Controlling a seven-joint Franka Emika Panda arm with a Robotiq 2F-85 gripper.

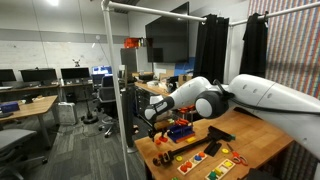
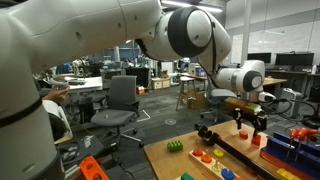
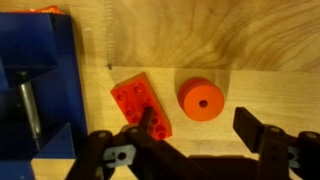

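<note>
In the wrist view a round red piece [image 3: 202,100] with a dark hole in its centre lies on the wooden table. My gripper is open over it: one finger to each side, lower in the picture, and none visibly touching it. A red toy brick [image 3: 142,105] with studs lies tilted just left of the round piece, close to the left finger. In the second exterior view my gripper [image 2: 255,118] hangs above the far part of the table, over small red pieces [image 2: 243,134].
A blue tool rack [image 3: 40,90] stands at the left of the wrist view. Coloured bricks and a board of several pieces [image 1: 196,166] lie toward the table's front, with scissors [image 1: 236,157] beside them. Bare wood [image 3: 200,35] shows beyond the round piece.
</note>
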